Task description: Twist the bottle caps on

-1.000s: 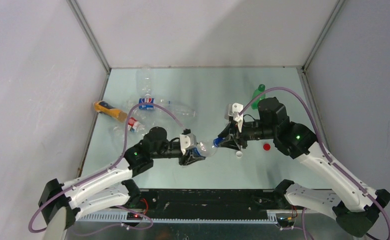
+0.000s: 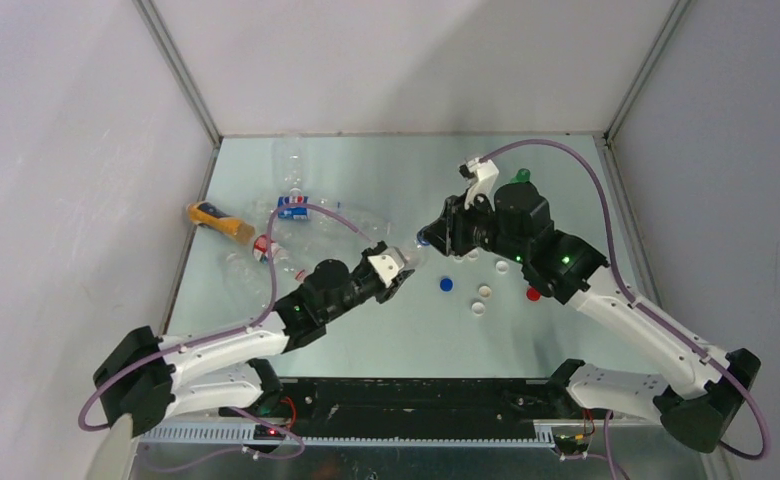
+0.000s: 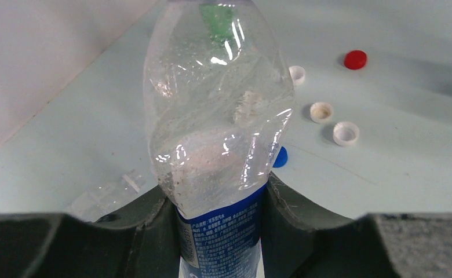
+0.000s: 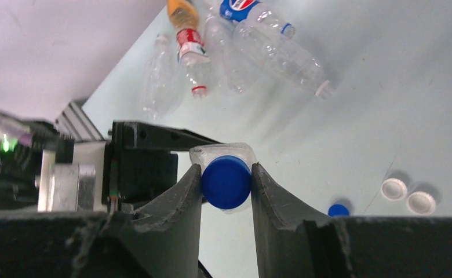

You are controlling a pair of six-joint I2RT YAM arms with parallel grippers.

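Observation:
My left gripper [image 2: 391,272] is shut on a clear, crumpled bottle [image 3: 218,116] with a blue label, seen upright in the left wrist view. My right gripper is shut on a blue cap [image 4: 226,180] at that bottle's top end, the two grippers facing each other above the table's middle. Whether the cap is seated on the threads I cannot tell. On the table lie loose caps: a blue cap [image 2: 446,284], a red cap [image 2: 533,294] and several white caps [image 2: 485,292].
Several bottles lie on the left of the table [image 2: 386,355], among them an orange one [image 2: 216,220] and one with a red label [image 4: 190,41]. A green bottle [image 2: 521,177] is at the back right, partly behind my right arm. The front middle is clear.
Both grippers have moved toward the back of the table with the bottle and cap, my right one also slightly left; the right arm's wrist has changed its angle.

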